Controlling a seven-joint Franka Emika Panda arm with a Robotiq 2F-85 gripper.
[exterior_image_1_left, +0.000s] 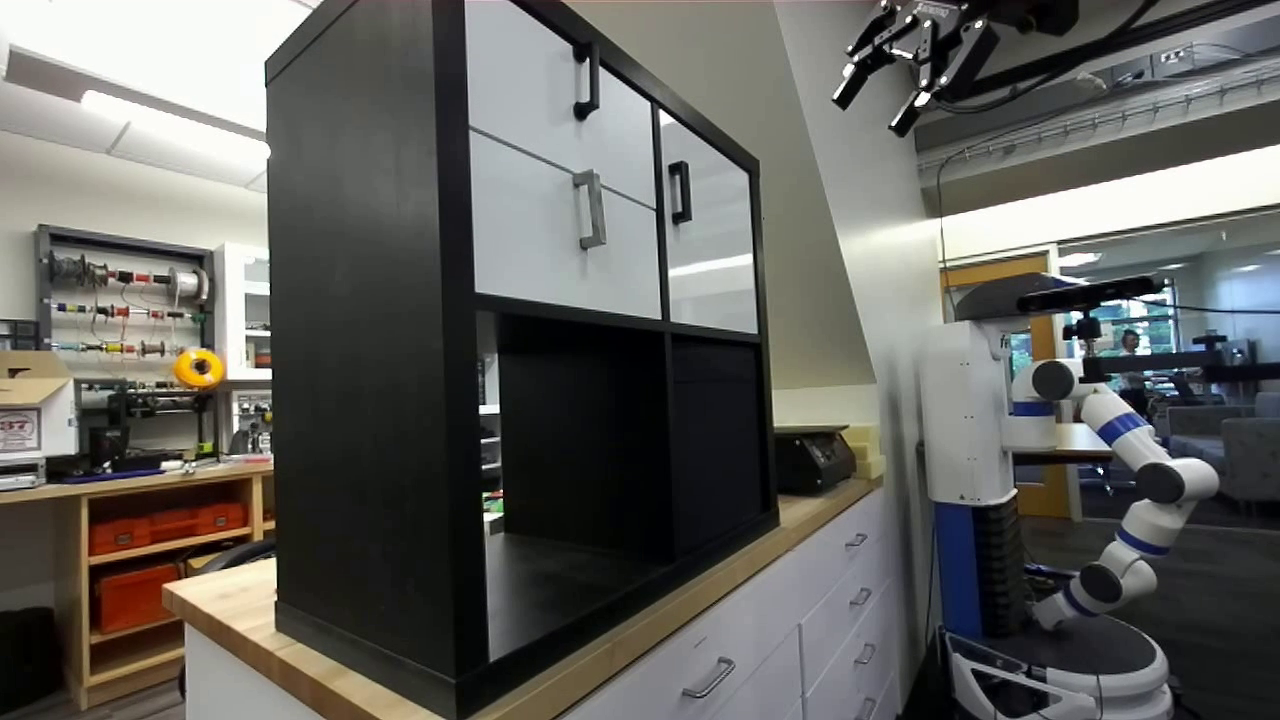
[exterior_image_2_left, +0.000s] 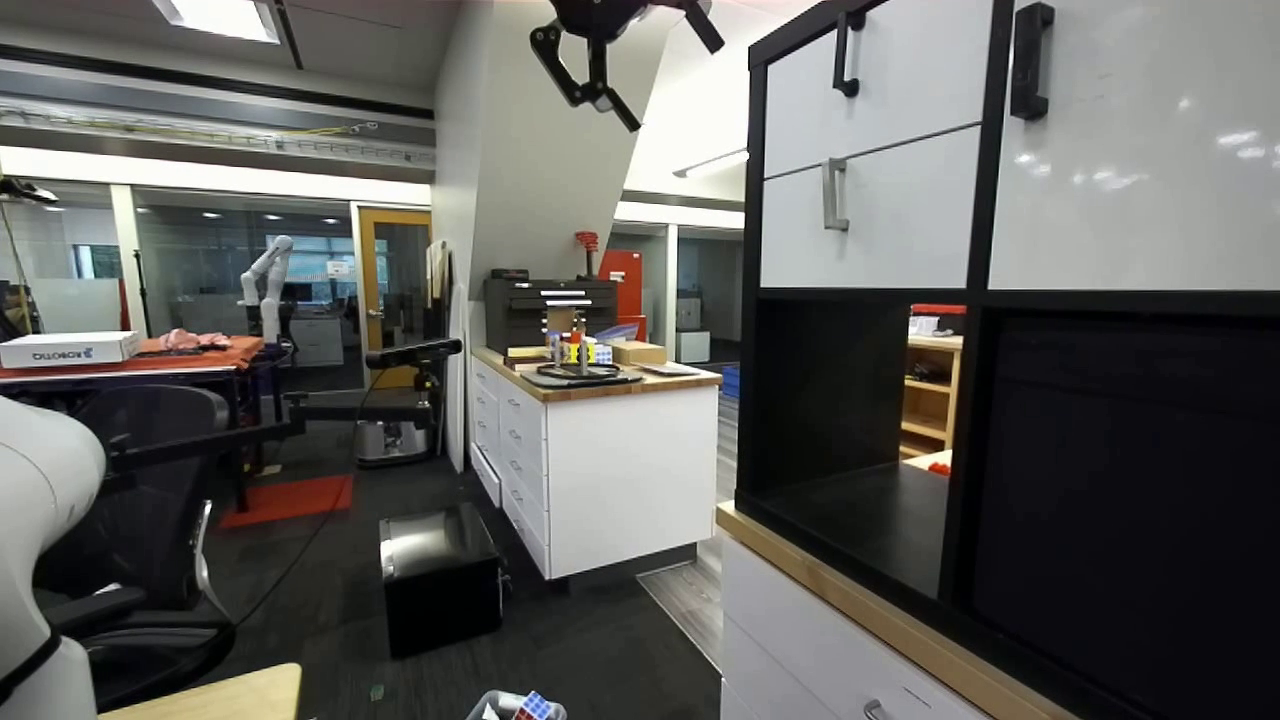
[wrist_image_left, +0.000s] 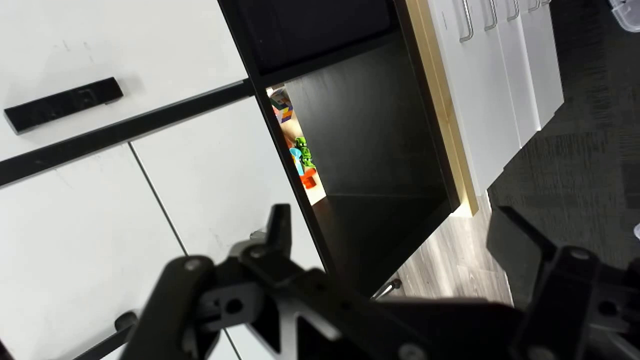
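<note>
A black cabinet with white fronts stands on a wood-topped counter. Two stacked drawers fill its upper part, the top drawer with a black handle and the lower drawer with a silver handle; both look closed. Beside them is a white door with a black handle, closed too. My gripper hangs high in front of the cabinet, apart from it. In the wrist view its fingers are spread wide, with nothing held between them.
Under the drawers is an empty open compartment; colourful items show behind it. The counter carries a dark device. Away from the cabinet stand another white counter, a black box and an office chair.
</note>
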